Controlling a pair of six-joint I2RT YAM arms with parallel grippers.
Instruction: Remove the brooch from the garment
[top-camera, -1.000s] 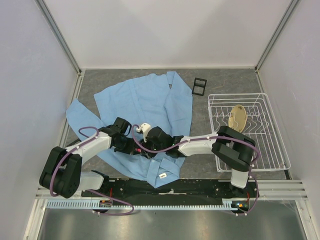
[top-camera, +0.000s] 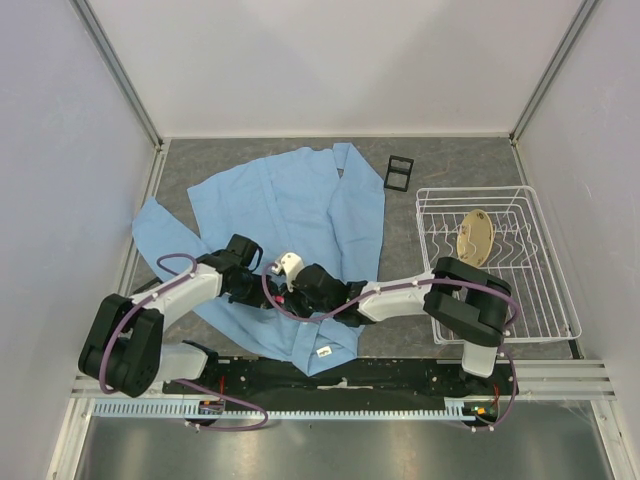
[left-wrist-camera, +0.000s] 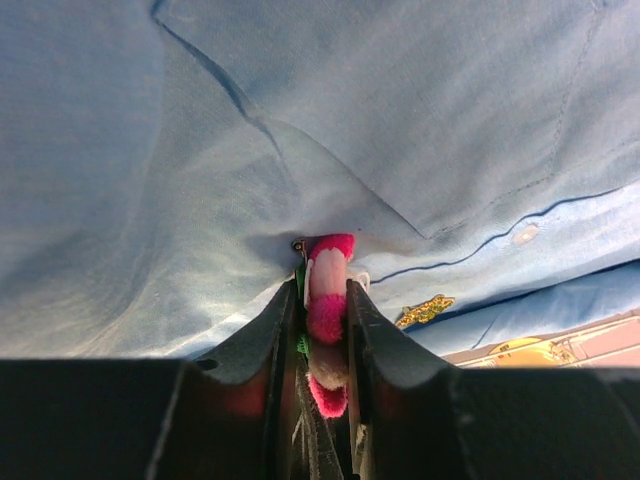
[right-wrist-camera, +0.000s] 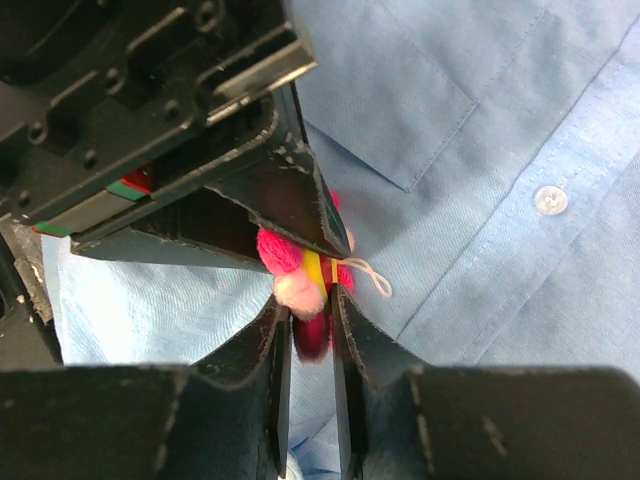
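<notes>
The brooch is a small fuzzy red and beige piece, standing up from the blue garment (top-camera: 290, 190). In the left wrist view my left gripper is shut on the brooch (left-wrist-camera: 328, 318), whose red end pokes out past the fingertips. From the right wrist view, the left gripper comes in from the upper left, gripping the brooch (right-wrist-camera: 300, 290) around its middle. My right gripper is part open, its fingers on either side of the brooch's lower red end. How the brooch is fastened to the cloth is hidden.
A pale string loop (right-wrist-camera: 368, 272) sticks out beside the brooch. A gold patch (left-wrist-camera: 425, 310) shows near the garment's edge. At the right stands a white wire rack (top-camera: 520, 300) holding a round plate (top-camera: 475, 238). A small black frame (top-camera: 398, 173) lies behind.
My right gripper has shifted slightly at the brooch, and a bit of red shows between the grippers from above now. The left arm has stayed still.
</notes>
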